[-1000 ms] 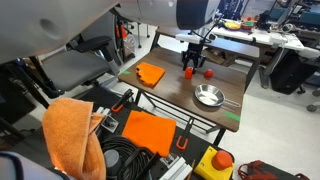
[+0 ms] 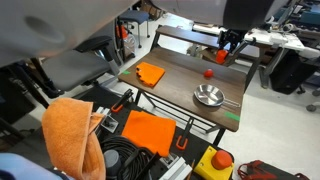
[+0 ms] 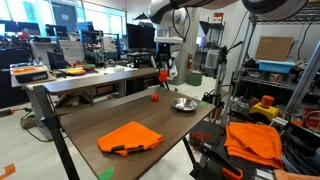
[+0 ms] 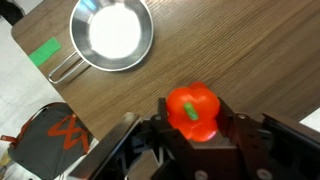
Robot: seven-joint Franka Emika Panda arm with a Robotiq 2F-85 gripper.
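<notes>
My gripper is shut on a red object (image 4: 193,108) with a small green mark on its face, seen between the fingers in the wrist view. The same red object (image 3: 163,76) hangs above the table in exterior view 2. A small red ball-like item (image 2: 208,73) rests on the wooden tabletop below and to the left of it; I cannot make it out in the wrist view. A silver pan (image 2: 209,95) with a handle lies toward the table's right side, and in the wrist view the pan (image 4: 112,32) is at the upper left.
An orange cloth (image 3: 132,136) with a dark item on it lies at the table's other end. Green tape (image 4: 45,52) marks the table edge near the pan. The wooden tabletop (image 2: 180,92) between cloth and pan is clear.
In exterior view 1 my gripper has risen and moved right with the red object, passing from left of the red ball to above and right of it. Pan and cloth stay put.
</notes>
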